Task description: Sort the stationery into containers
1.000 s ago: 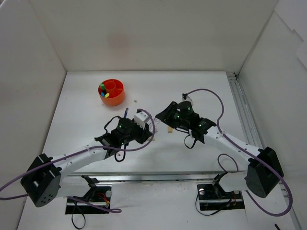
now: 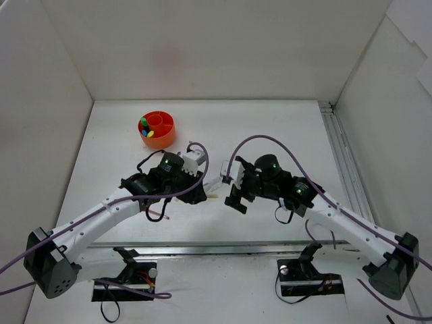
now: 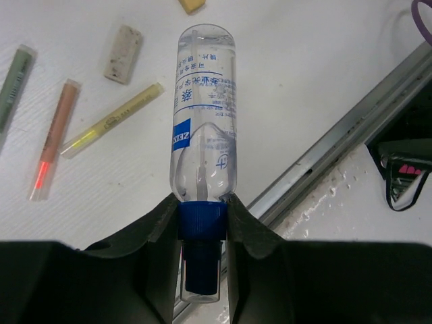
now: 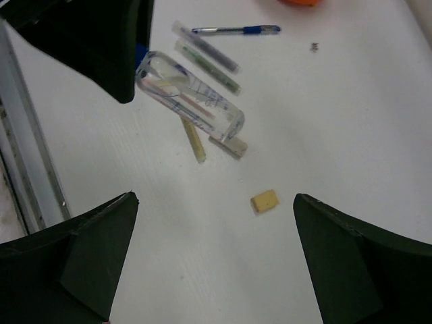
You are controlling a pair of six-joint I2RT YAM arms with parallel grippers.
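A clear spray bottle [image 3: 202, 108] with a blue collar is gripped at its top end by my left gripper, over the middle of the table. My right gripper is open and empty, right of the bottle. Below lie an orange marker [image 3: 54, 135], a yellow one [image 3: 108, 121], a green one [image 4: 206, 67], a grey one [image 4: 206, 47], a blue pen [image 4: 236, 30], a grey eraser [image 3: 123, 54] and a yellow block [image 4: 264, 200]. The red round container [image 2: 164, 138] with several coloured pieces stands at the back left.
The back right and right of the tabletop [image 2: 277, 125] are clear. A metal rail [image 2: 223, 250] runs along the front edge, and walls enclose the back and sides.
The right gripper has pulled back from the bottle toward the right and front, now open. The left gripper has shifted slightly left with the bottle in it.
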